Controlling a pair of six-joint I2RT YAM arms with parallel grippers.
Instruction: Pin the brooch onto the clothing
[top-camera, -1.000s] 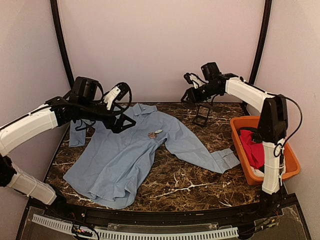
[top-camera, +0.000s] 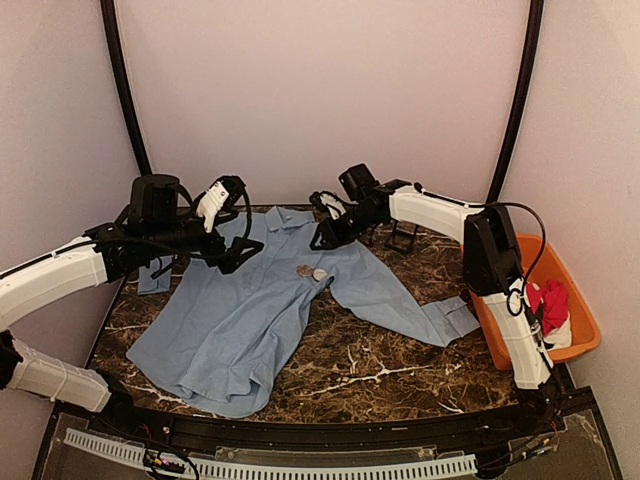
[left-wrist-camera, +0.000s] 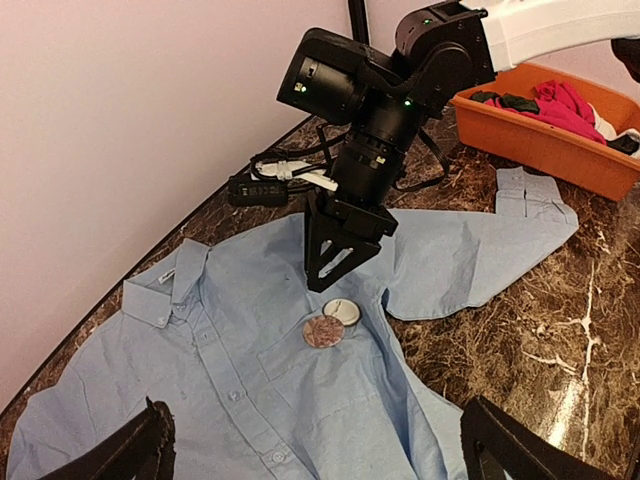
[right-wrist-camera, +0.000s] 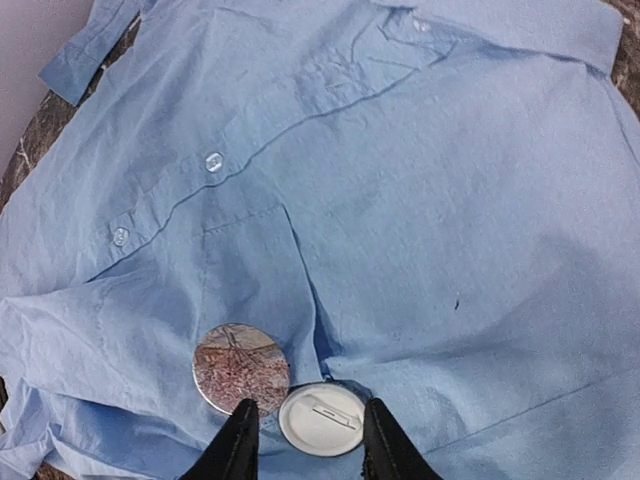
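Observation:
On the chest of a light blue shirt (top-camera: 240, 310) lie two round brooch-like discs side by side: a pinkish marbled one (right-wrist-camera: 241, 370) and a white one (right-wrist-camera: 322, 418) with a small bar across its face. They touch or nearly touch, just below the pocket edge. My right gripper (top-camera: 326, 238) hovers above the shirt, its fingers (right-wrist-camera: 238, 445) apart on either side of the white disc in the right wrist view, holding nothing visible. My left gripper (top-camera: 245, 258) is open over the shirt's left part, its fingers (left-wrist-camera: 145, 445) wide apart and empty.
An orange bin (top-camera: 585, 330) with clothes in it stands at the right. A dark small stand (top-camera: 403, 238) is behind the right arm. The dark marble table (top-camera: 380, 385) is clear in front of the sleeve.
My right gripper has swung left and down from beyond the shirt to above the discs. The white disc, seen as a thin tilted sliver earlier, now lies flat. The left gripper shifted slightly.

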